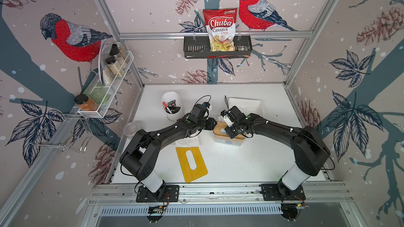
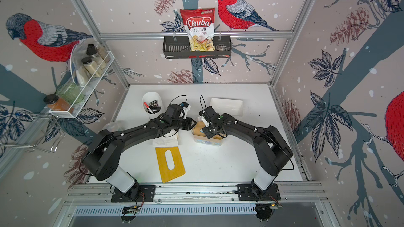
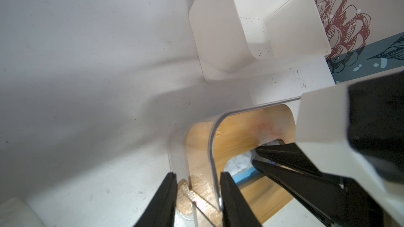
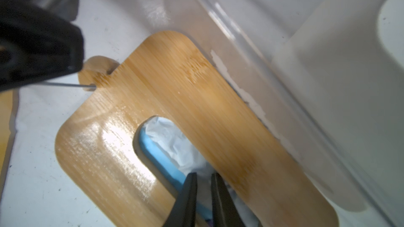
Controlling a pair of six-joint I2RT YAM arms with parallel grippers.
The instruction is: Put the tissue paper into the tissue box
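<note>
The clear tissue box (image 1: pixel 227 141) with a wooden lid (image 4: pixel 197 84) sits mid-table. White tissue (image 4: pixel 172 143) shows through the lid's slot beside a blue strip. My left gripper stands part open at the box's end, fingers either side of the rim. My right gripper is part open over the slot, fingertips at the tissue; whether they touch it is unclear. More white paper (image 1: pixel 187 141) lies left of the box, partly behind the left arm.
A white tray (image 1: pixel 246 104) is behind the box, a white container (image 1: pixel 171 94) at the back left. A yellow board (image 1: pixel 183 159) lies at the front left. The front right of the table is clear.
</note>
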